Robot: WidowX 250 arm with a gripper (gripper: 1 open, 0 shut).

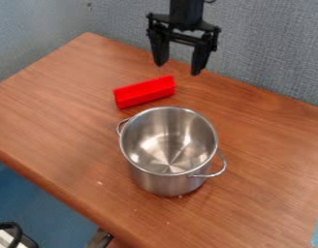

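My black gripper (pixel 178 56) hangs open in the upper middle of the camera view, above and behind a red block (pixel 144 92), with nothing between its fingers. The long red block lies on the wooden table, just behind and left of a steel pot (pixel 170 150). The pot stands upright with a loop handle on each side and looks empty inside.
The wooden table (pixel 65 107) is otherwise clear to the left and to the right of the pot. A grey padded wall (pixel 271 53) runs along the back. The table's near left edge drops to a blue floor.
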